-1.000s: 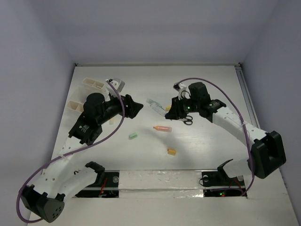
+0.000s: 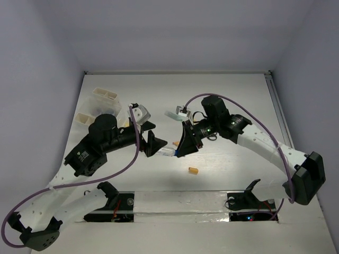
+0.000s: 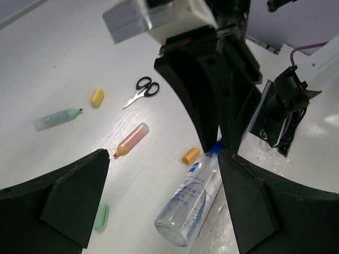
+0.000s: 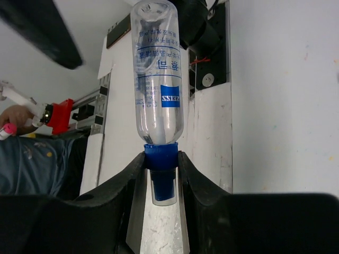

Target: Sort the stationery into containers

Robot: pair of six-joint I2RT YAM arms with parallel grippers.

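Observation:
A clear bottle [image 4: 159, 90] with blue cap and ZEISS label is held by its cap end in my right gripper, shut on it. In the left wrist view the bottle [image 3: 185, 206] points toward my open left gripper, between and beyond its fingers. On the white table lie a pink highlighter [image 3: 132, 138], a teal highlighter [image 3: 55, 118], scissors [image 3: 140, 91], a yellow eraser [image 3: 97, 96], an orange piece [image 3: 190, 155] and a green piece [image 3: 101, 216].
Translucent containers with compartments [image 2: 105, 94] stand at the back left of the table, partly behind the left arm. The back middle of the table is fairly clear. A person [image 4: 29, 159] shows beyond the table in the right wrist view.
Both grippers have moved toward the front of the table and closer together, the bottle travelling with my right gripper down and left to lie in front of the left gripper.

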